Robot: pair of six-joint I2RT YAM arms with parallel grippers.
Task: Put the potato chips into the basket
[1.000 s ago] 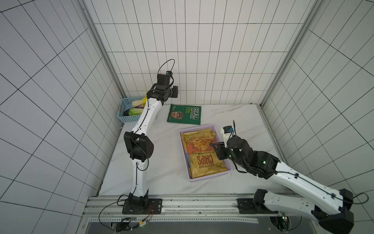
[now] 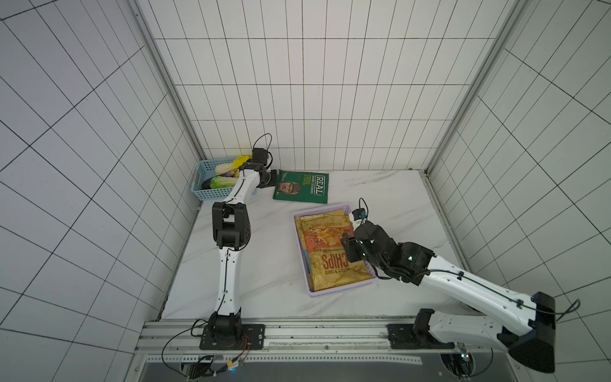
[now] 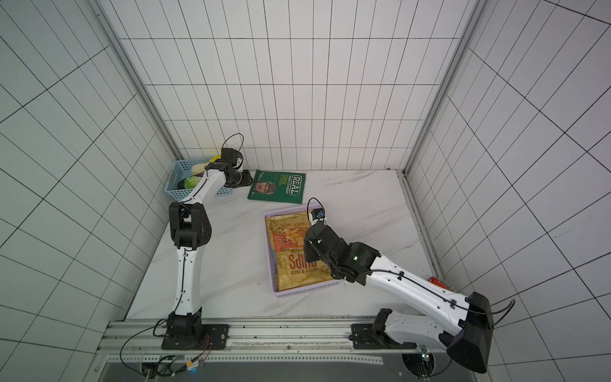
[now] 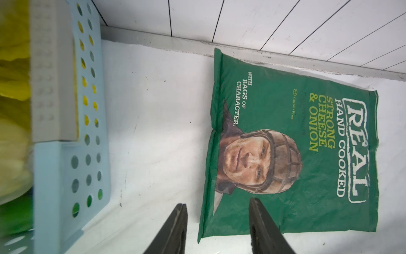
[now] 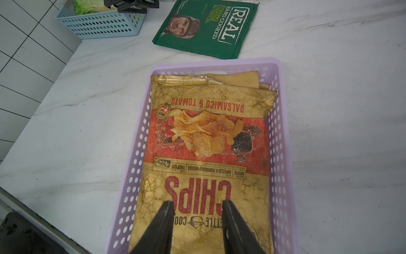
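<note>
A green bag of chips (image 4: 291, 105) lies flat near the back wall, a helmeted face on its front. My left gripper is part open above the table by the bag's left side, with nothing between its fingers. A purple basket (image 5: 287, 177) stands in the middle of the table. Inside it lies a gold and red chips bag (image 5: 203, 169), lettering upside down in the right wrist view. Over this basket, my right gripper is also part open, and its fingers appear empty. I cannot tell how high either gripper is.
A blue basket (image 4: 91, 169) holding vegetables stands at the back left, close beside my left gripper. Something red (image 3: 439, 283) shows partly behind my right arm. The table's right side (image 5: 346, 127) is clear, as is the stretch left of the purple basket.
My left gripper has come down and slightly left, close to the green bag's left edge. The right one has shifted left, further over the purple basket. Neither bag has moved.
</note>
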